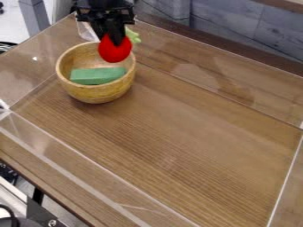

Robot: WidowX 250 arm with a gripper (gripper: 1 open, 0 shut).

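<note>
My black gripper (112, 32) at the top is shut on a red round object (115, 49), held over the back right of a round wooden bowl (73, 87). A green block (97, 76) lies in the bowl. Light green and white items behind the gripper are partly hidden.
The wooden table (196, 133) is clear on the right and in front. Its left edge shows at the lower left, with dark parts below it.
</note>
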